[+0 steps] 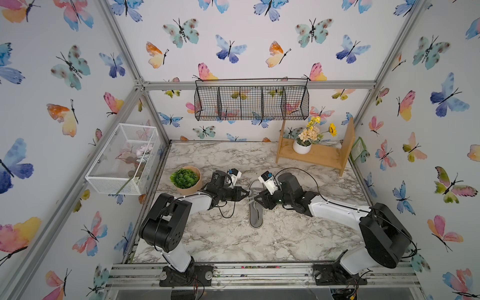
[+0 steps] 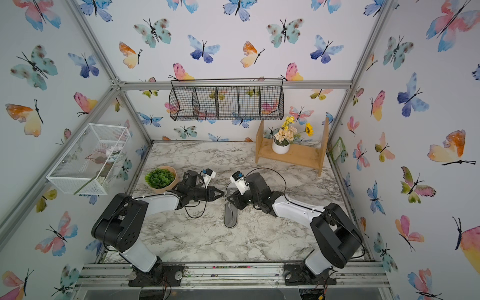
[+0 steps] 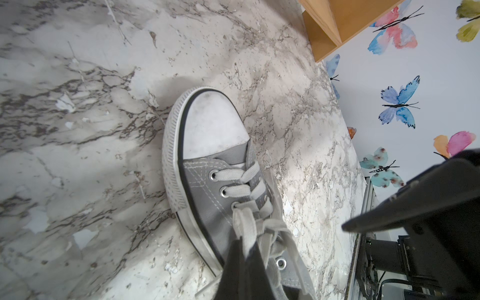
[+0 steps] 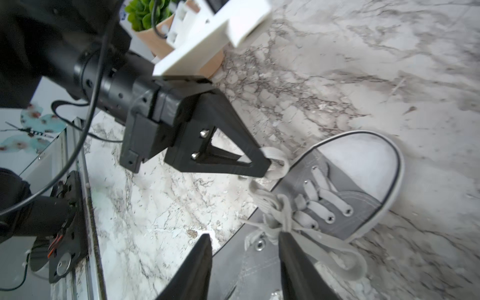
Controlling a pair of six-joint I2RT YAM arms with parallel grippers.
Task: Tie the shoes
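A grey canvas shoe with a white toe cap [image 3: 212, 122] lies sole down on the marble table, toe towards the back. Its white laces [image 4: 272, 210] are crossed and looped over the tongue. At the shoe's left side my left gripper is shut, with a lace loop [image 4: 277, 160] at its tips. In the left wrist view that lace [image 3: 245, 225] runs to the closed fingertips. My right gripper stands open above the shoe, its fingers apart and nothing gripped. Another lace loop [image 4: 352, 265] hangs free on the shoe's right side.
A potted green plant [image 1: 185, 178] stands left, behind the left arm. At the back right is a wooden shelf [image 1: 317, 152] with a flower pot [image 1: 302, 146]. A wire basket [image 1: 252, 102] hangs on the back wall. The front of the table is clear.
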